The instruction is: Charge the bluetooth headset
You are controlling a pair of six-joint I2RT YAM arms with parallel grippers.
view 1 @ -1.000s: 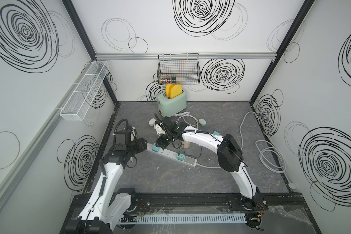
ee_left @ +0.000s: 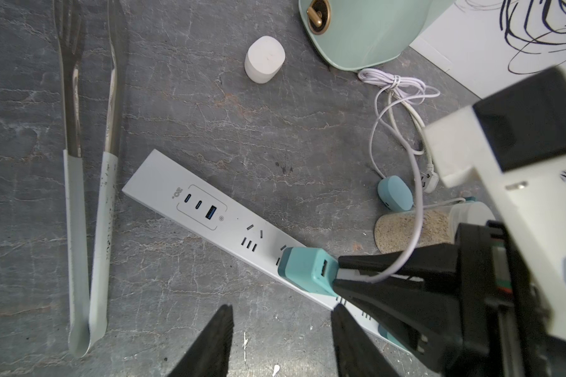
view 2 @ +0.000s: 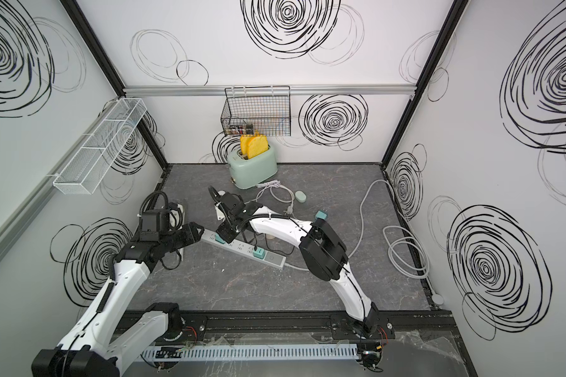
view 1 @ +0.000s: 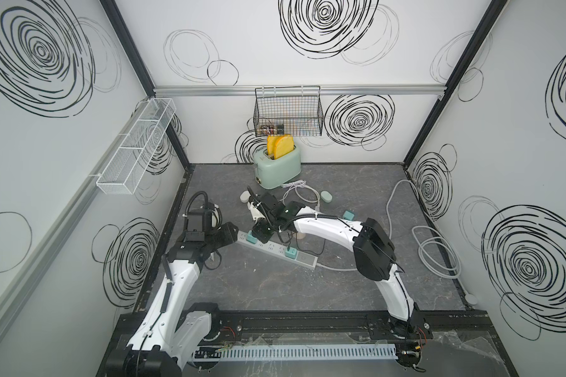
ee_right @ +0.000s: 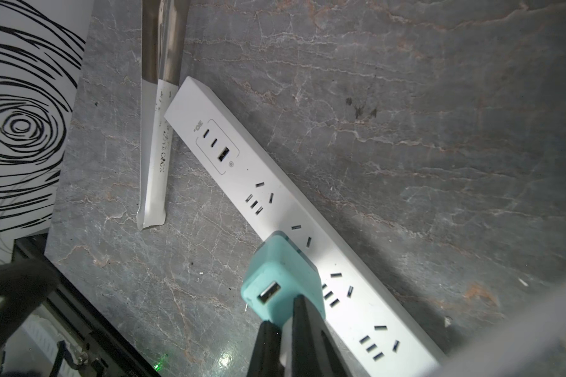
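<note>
A white power strip (view 1: 273,250) lies across the middle. A teal charger (ee_left: 305,269) is held just above it near the USB end, with a second teal charger (view 1: 291,252) sitting on it further along. My right gripper is shut on a pale cable plug at the first charger, beside its USB port (ee_right: 268,291); how far the plug is in is hidden by the fingers. In the left wrist view the cable loops up from those fingers. My left gripper stands open to the left of the right one, over the table, empty.
A mint toaster (view 1: 276,169) with yellow slices stands at the back. A white cylinder (ee_left: 264,59), coiled cables and a jar (ee_left: 415,229) lie behind the strip. Metal tongs (ee_left: 75,251) lie to the left. Wire baskets (view 1: 288,113) hang on the walls.
My right arm has shifted very slightly around the charger. My left arm looks still.
</note>
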